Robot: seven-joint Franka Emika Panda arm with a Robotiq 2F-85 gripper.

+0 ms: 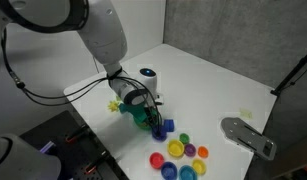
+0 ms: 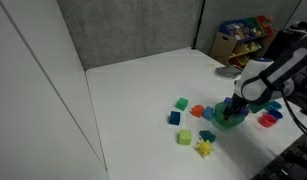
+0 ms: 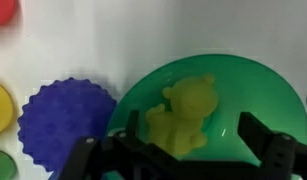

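Observation:
A yellow bear-shaped toy lies inside the round green bowl. In the wrist view my gripper is open, its dark fingers standing to either side of the bear without gripping it. From the first exterior view, the gripper hangs low over the right side of the green bowl, which the arm partly covers. The second exterior view also has the bowl under the arm; the bear cannot be made out there.
A purple-blue scalloped cup stands close beside the bowl. Red and yellow cups are grouped near the table's front. Several small blocks, such as a green cube, lie loose. A grey metal tray sits apart, with clear table behind.

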